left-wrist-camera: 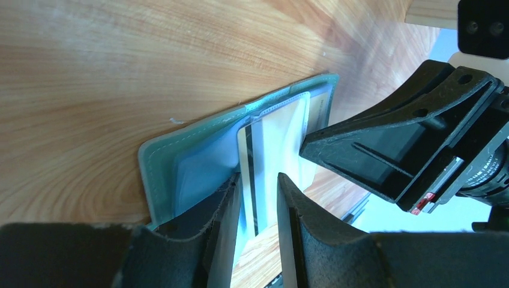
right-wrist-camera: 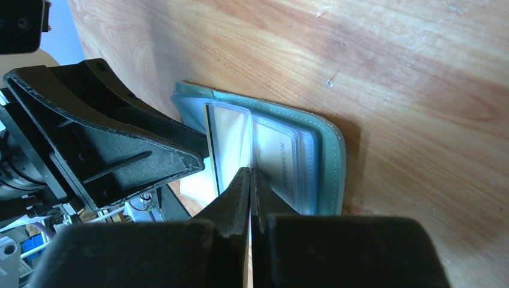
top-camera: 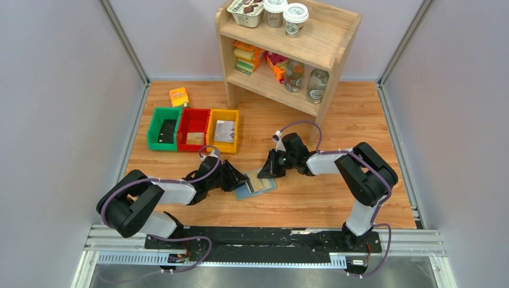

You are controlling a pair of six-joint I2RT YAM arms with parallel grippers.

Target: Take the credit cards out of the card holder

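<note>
The light blue-teal card holder (top-camera: 255,186) lies open on the wood floor between my two grippers, with clear sleeves and a pale card (left-wrist-camera: 279,138) with a dark stripe showing. My left gripper is open, its fingertips low over the holder at that striped card. My right gripper is shut, tips touching the sleeves beside the card's edge, nothing visible between them. In each wrist view the other gripper reaches over the holder's far side. Whether any card is partly out of its sleeve I cannot tell.
Green (top-camera: 152,137), red (top-camera: 185,117) and yellow (top-camera: 233,119) bins stand behind my left gripper. A wooden shelf (top-camera: 318,42) with cups, bottles and packets stands at the back. Bare floor surrounds the holder at front and right.
</note>
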